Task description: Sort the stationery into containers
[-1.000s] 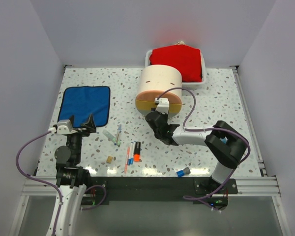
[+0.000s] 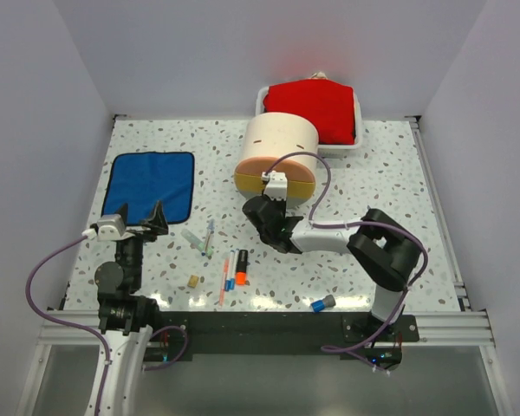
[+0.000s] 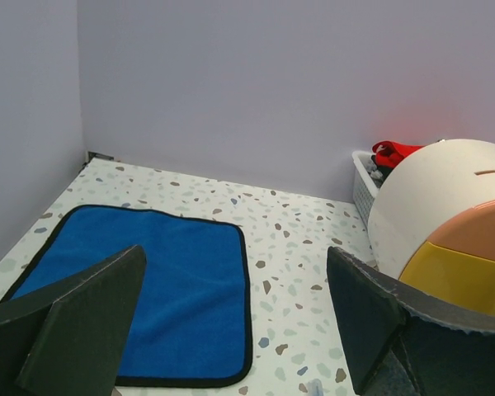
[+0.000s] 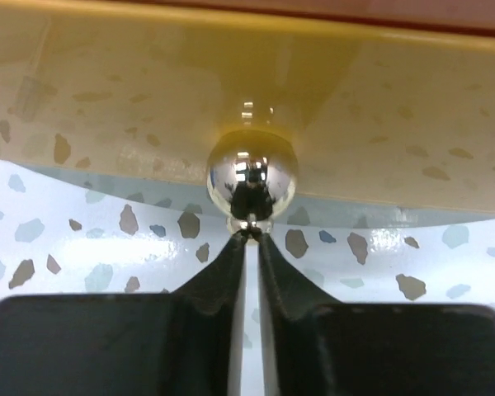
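Note:
A white rounded box (image 2: pixel 282 132) with a peach front carries a yellow drawer (image 2: pixel 300 190), whose round silver knob (image 4: pixel 252 175) faces me. My right gripper has its fingertips almost together at the knob; whether they grip it is unclear. Over the left part of the table, my left gripper is open and empty. Stationery lies loose on the table: a black-and-orange item (image 2: pixel 242 267), thin sticks including an orange one (image 2: pixel 224 279), a pale tube (image 2: pixel 192 239), a slim pen (image 2: pixel 210 237), a yellowish block (image 2: pixel 193 282) and a blue-and-grey item (image 2: pixel 322 303).
Behind the rounded box stands a white basket (image 2: pixel 357 130) holding red cloth (image 2: pixel 316 104). A blue mat (image 2: pixel 152 184) with a black border lies bare at left. The table's right side is mostly clear.
My right gripper has shifted slightly left along the drawer front, and its forearm has swung left. The rounded box has also shifted a little left. My left arm stays nearly still.

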